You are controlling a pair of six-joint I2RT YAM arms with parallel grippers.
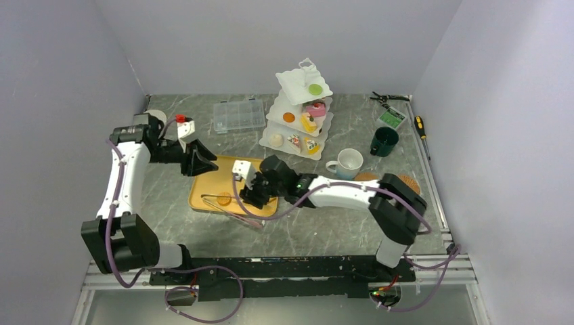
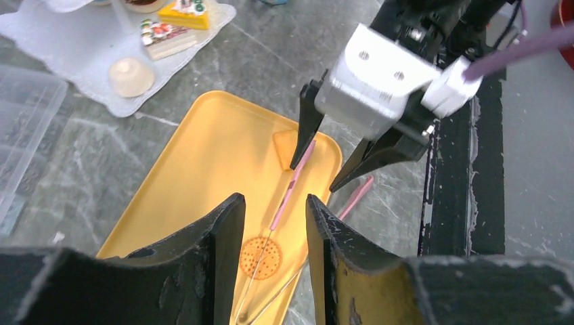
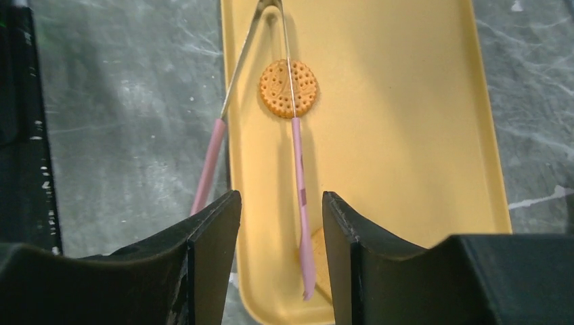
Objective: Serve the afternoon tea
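The yellow tray [image 1: 213, 176] holds a round biscuit [image 3: 274, 88], a square biscuit [image 2: 283, 142] and part of pink-handled tongs [image 3: 298, 169], which lie splayed over the tray's front edge and partly on the table. My left gripper is part open above the tray's back left, empty. My right gripper is part open, low above the tongs' handle at the tray's right, with nothing visibly between its fingers. The tiered white stand [image 1: 284, 128] behind carries cakes and sweets.
A clear compartment box [image 1: 238, 116] lies at the back. A white mug [image 1: 348, 160], green mug [image 1: 384, 139], round mats [image 1: 409, 183], pliers and screwdriver occupy the right. The front table is fairly clear.
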